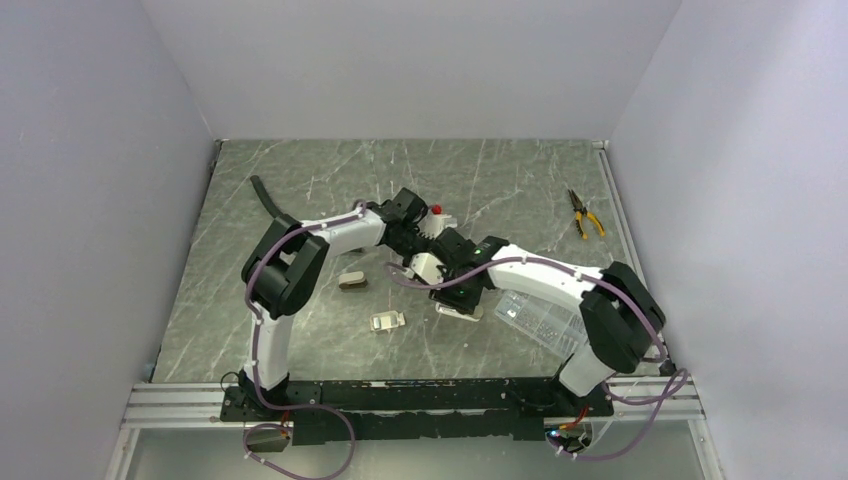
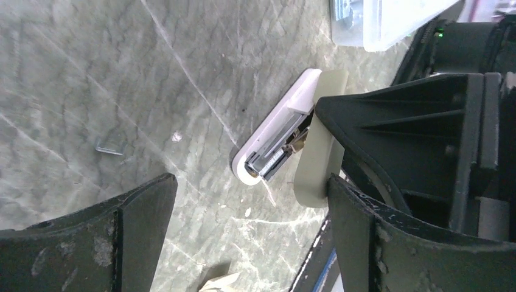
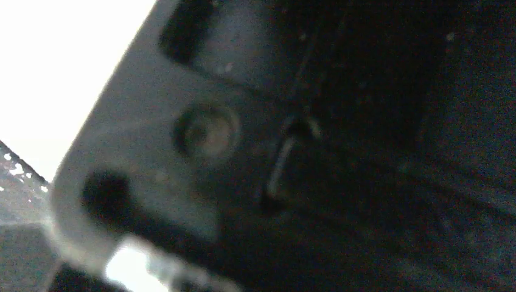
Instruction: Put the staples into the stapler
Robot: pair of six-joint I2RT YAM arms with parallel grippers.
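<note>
A stapler lies on the grey table under the arms, its pale base point(image 1: 457, 313) showing in the top view. In the left wrist view its metal track point(image 2: 275, 149) is exposed, and the olive-beige top cover point(image 2: 322, 137) stands beside the track. My right gripper point(image 1: 450, 296) reaches in from the right, shut on that cover; one dark finger point(image 2: 389, 112) shows against it. My left gripper is open above the table, its fingers wide apart with nothing gripped. The right wrist view is a dark, blurred close-up.
A small shiny piece point(image 2: 111, 146) lies on the table. Also around are a beige block point(image 1: 352, 280), a small pale box point(image 1: 387, 321), a clear compartment case point(image 1: 540, 320) and yellow-handled pliers point(image 1: 586, 214). Bare table lies along the back.
</note>
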